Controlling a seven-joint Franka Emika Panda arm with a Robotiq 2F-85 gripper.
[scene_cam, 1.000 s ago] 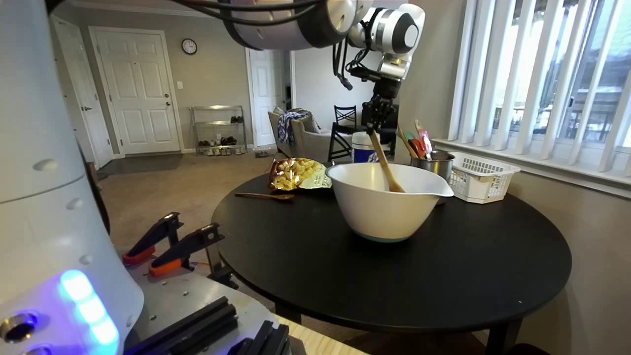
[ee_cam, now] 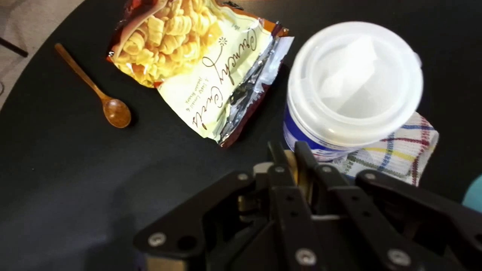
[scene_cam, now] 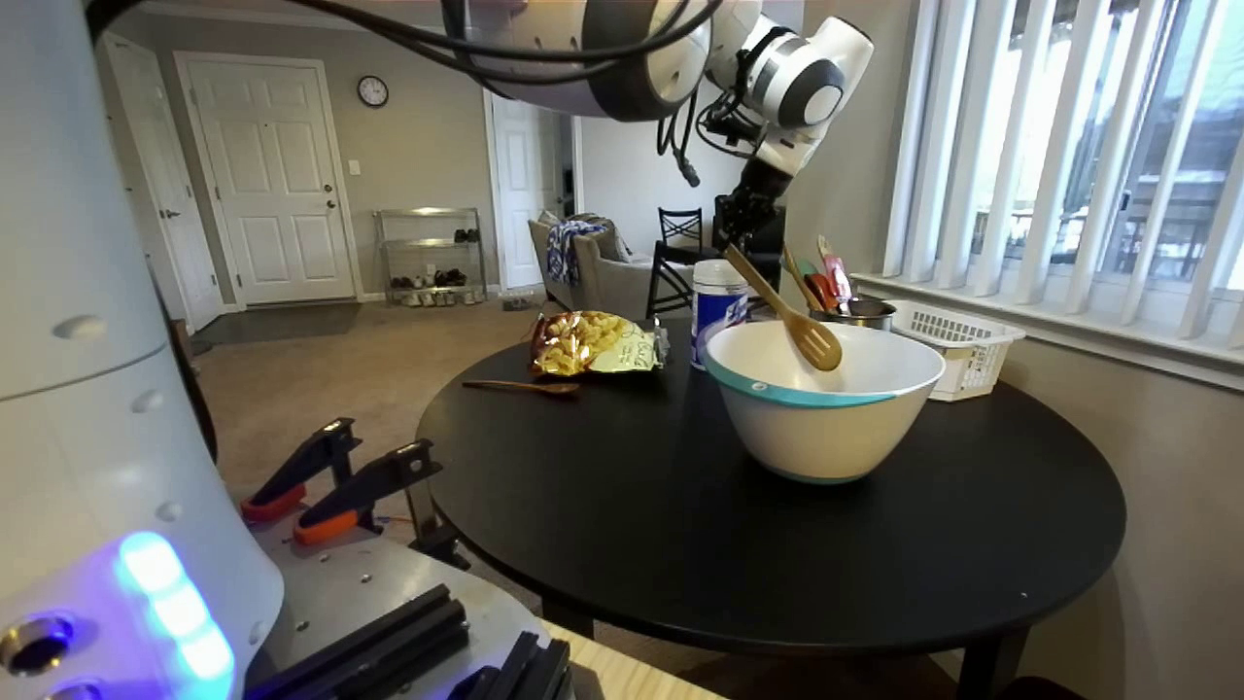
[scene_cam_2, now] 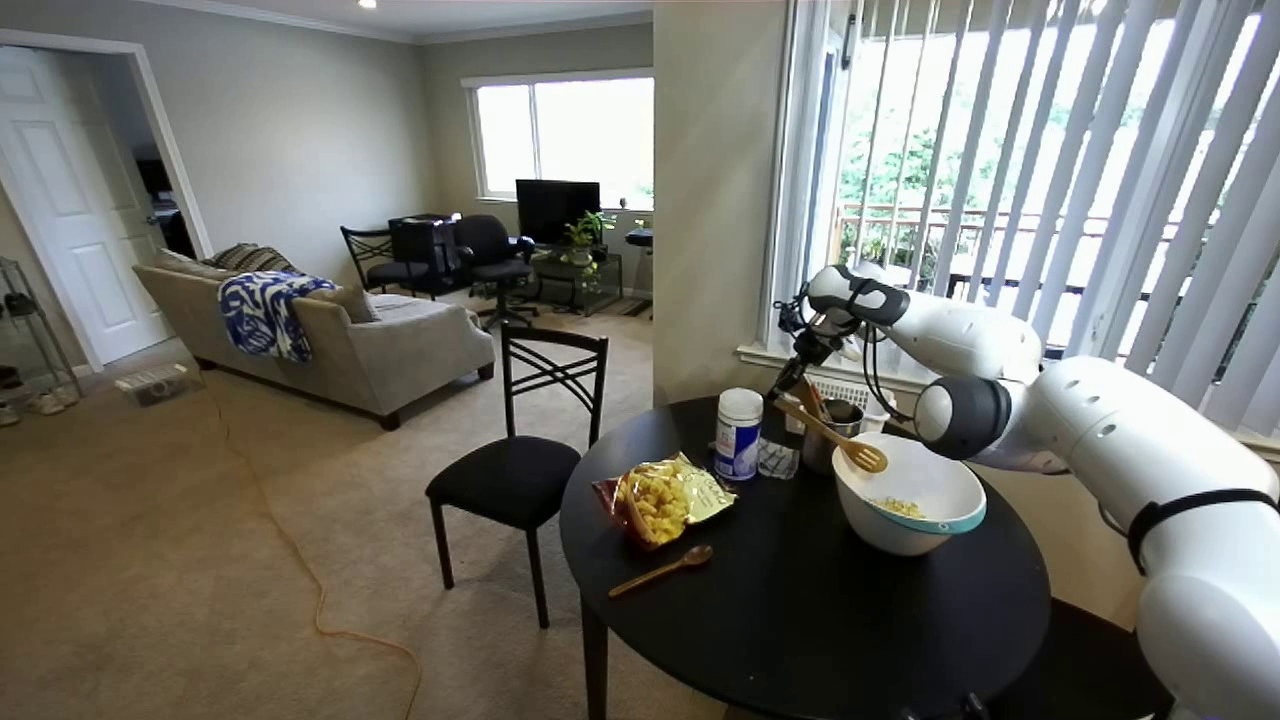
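Observation:
A wooden slotted spoon slants down from my gripper, which is shut on the upper end of its handle. In the wrist view, part of the handle shows between the dark fingers; the spoon's head is out of sight there. The white mixing bowl, with a teal band on its rim, stands upright on the table, and the spoon's head is over its back part. Exterior view 2 shows small yellowish pieces at the bottom of the bowl. Only a teal bit of a utensil in the pot enters the wrist view.
A white-lidded canister stands close by the gripper, with a checked cloth beside it. An open snack bag and a small wooden spoon lie to the left. A metal utensil pot and white basket sit behind the bowl. The front tabletop is clear.
The bowl has shifted right and turned, its teal band now facing exterior view 1. The spoon has gone from steep to slanting, its head higher and further right, and my wrist has tilted.

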